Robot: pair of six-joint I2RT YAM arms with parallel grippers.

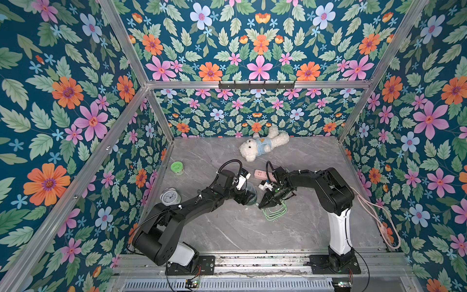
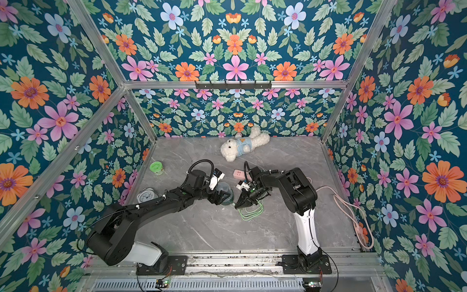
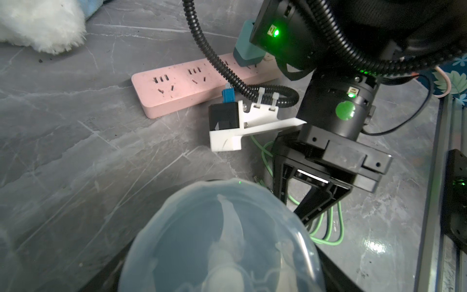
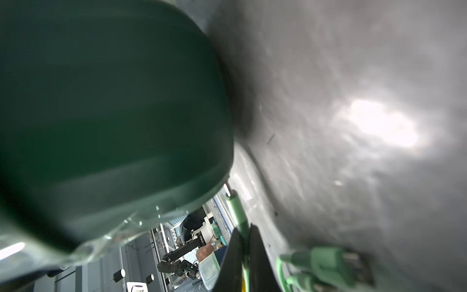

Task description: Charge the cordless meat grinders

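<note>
The cordless meat grinder (image 1: 251, 195), with a clear bowl (image 3: 221, 233) and a dark green base (image 4: 116, 121), is between both arms near mid-table. My left gripper (image 1: 246, 198) is open around it; its blurred fingers (image 3: 336, 272) flank the bowl. My right gripper is shut on a thin green charging plug (image 4: 237, 214). The plug's metal tip meets the base's lower edge; how deep it sits, I cannot tell. Its green cable (image 1: 276, 213) lies coiled below the right gripper. A teal adapter (image 3: 249, 48) sits in the pink power strip (image 3: 180, 87).
More green connectors (image 4: 330, 265) lie by the right fingers. A white plush dog (image 1: 262, 145) is at the back, a green round item (image 1: 177, 168) and a clock (image 1: 170, 196) at the left. A pink cord (image 1: 377, 209) runs along the right side. The front table is clear.
</note>
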